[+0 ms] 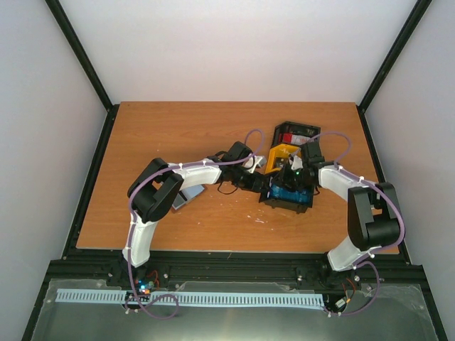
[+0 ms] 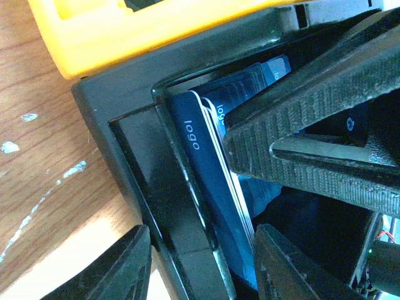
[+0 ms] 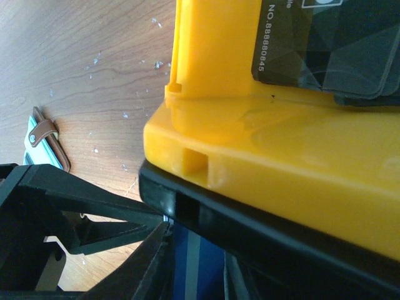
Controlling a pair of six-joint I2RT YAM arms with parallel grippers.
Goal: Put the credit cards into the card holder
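A black box (image 1: 286, 205) holds blue cards (image 2: 203, 156) marked "logo", standing in its compartment. My left gripper (image 1: 257, 183) is at the box's left wall; its fingertips sit low in the left wrist view, partly open around that wall and card edge, grip unclear. My right gripper (image 1: 290, 177) is over the cards, its fingers reaching in from the right; in the right wrist view its tips are partly hidden under the box edge, at a blue card. The card holder (image 3: 47, 134), brown with a strap and light-blue cards, lies on the table.
A yellow tray (image 3: 269, 144) with dark cards adjoins the black box, and another black tray (image 1: 298, 128) with red and white items sits behind. The table (image 1: 156, 128) is clear at the back left and front.
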